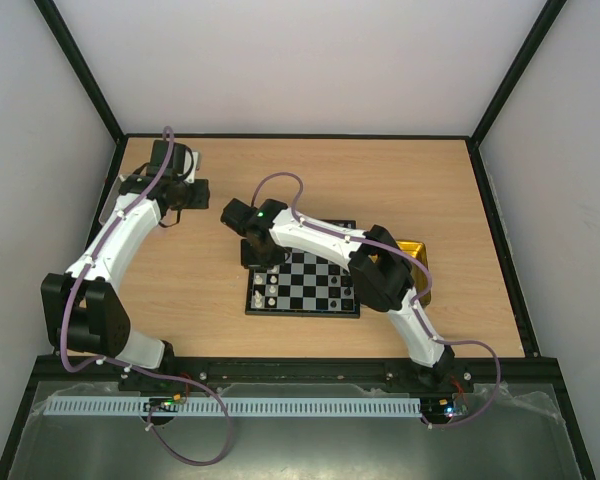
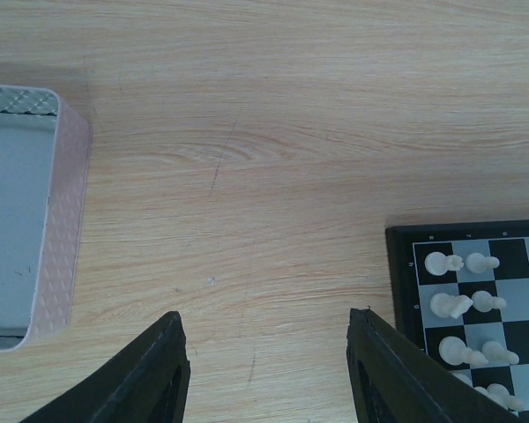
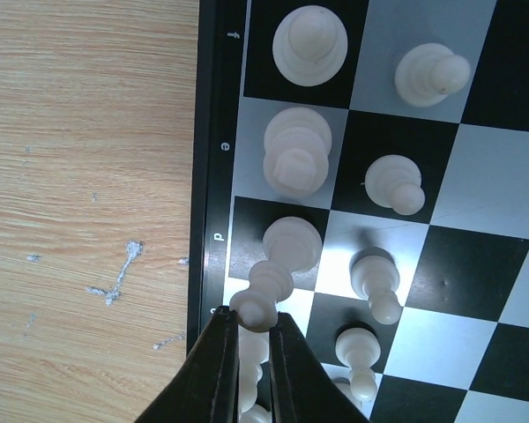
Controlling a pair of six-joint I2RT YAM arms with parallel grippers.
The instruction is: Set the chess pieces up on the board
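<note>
The chessboard (image 1: 305,302) lies mid-table, partly covered by the right arm in the top view. White pieces stand in two columns along its left side, among them a large piece (image 3: 296,167) on the e row and a pawn (image 3: 395,184) beside it. At the d row, my right gripper is shut on the head of a tall white piece (image 3: 290,242), whose base appears over its edge square; whether it touches the board I cannot tell. Dark pieces (image 1: 334,281) stand at the board's right. Over bare wood, my left gripper is open and empty.
Left of the board is a pale tray (image 2: 62,211), its visible floor bare. A golden tray (image 1: 427,262) sits right of the board, partly behind the right arm. The table (image 1: 380,180) behind the board is clear.
</note>
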